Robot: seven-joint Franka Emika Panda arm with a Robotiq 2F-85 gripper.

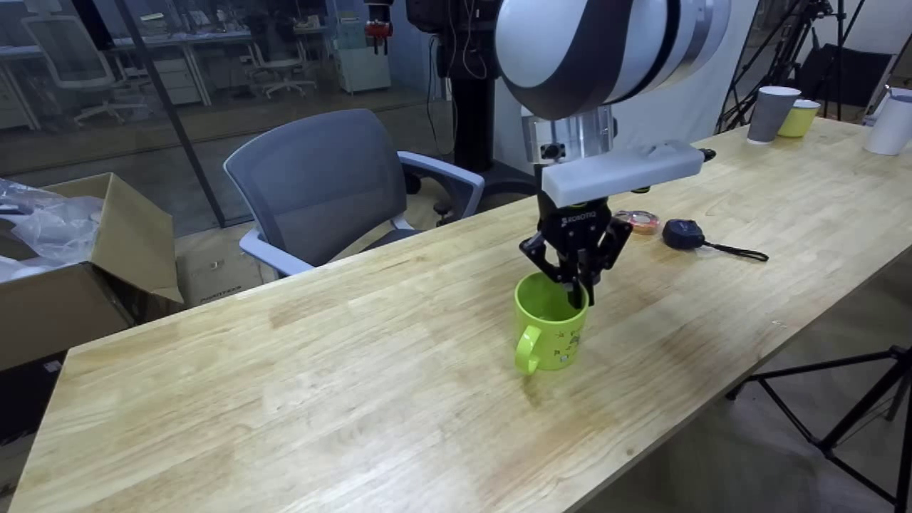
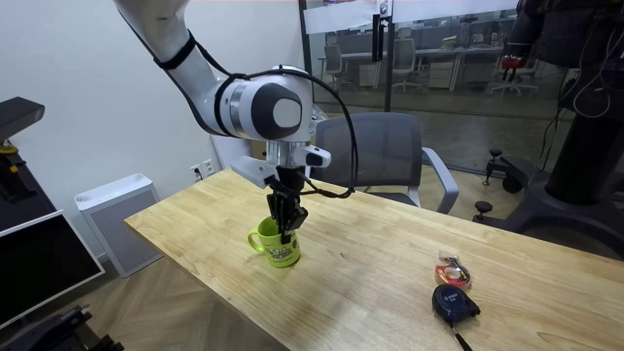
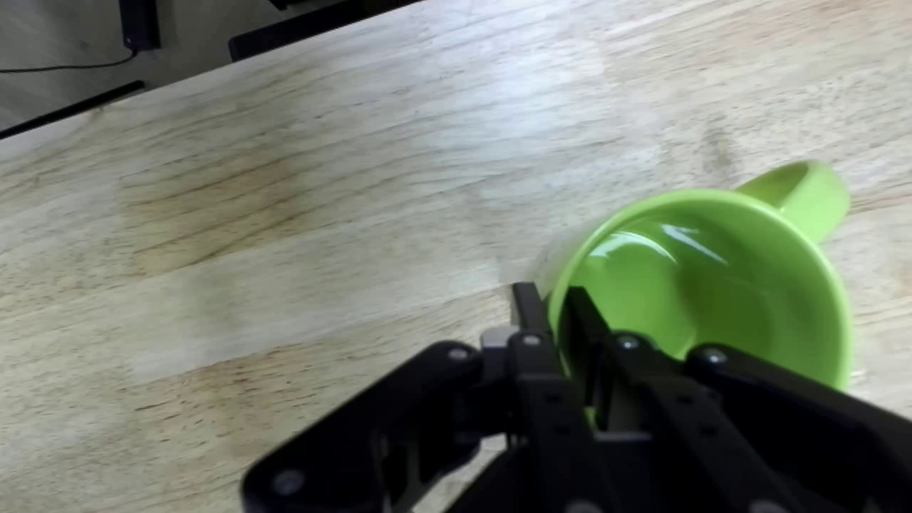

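A lime-green mug [image 1: 547, 342] with small printed pictures stands upright at the middle of the wooden table in exterior view 1. Whether its base touches the wood or sits just above it, I cannot tell. My gripper [image 1: 583, 299] points down and is shut on the mug's rim, on the side away from the handle [image 1: 528, 349]. In the wrist view one finger [image 3: 585, 309] goes inside the mug [image 3: 701, 282] and the other stays outside, the wall pinched between them. The mug's inside looks empty.
A dark tape measure [image 2: 453, 302] with a strap and a roll of tape [image 2: 453, 275] lie off to one side. Beyond them stand a grey cup [image 1: 771, 115], a yellow cup [image 1: 798, 120] and a white container [image 1: 890, 124]. Much of the table is bare.
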